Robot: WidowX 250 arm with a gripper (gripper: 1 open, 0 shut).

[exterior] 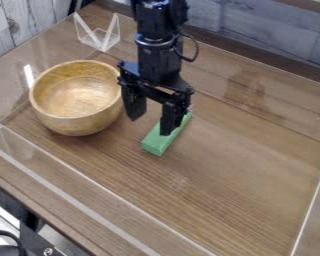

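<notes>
My black gripper (155, 106) hangs open over the middle of the wooden table, its fingers pointing down just above a green rectangular block (164, 137). The block lies diagonally on the table, its upper end close to or partly behind the fingers; whether they touch it I cannot tell. Left of the gripper sits a tan round bowl (56, 110), which looks empty.
The wooden table (243, 180) is clear to the right and in front. A white wire-like object (13, 115) is partly visible behind the bowl. The table's edges show at the top and lower left.
</notes>
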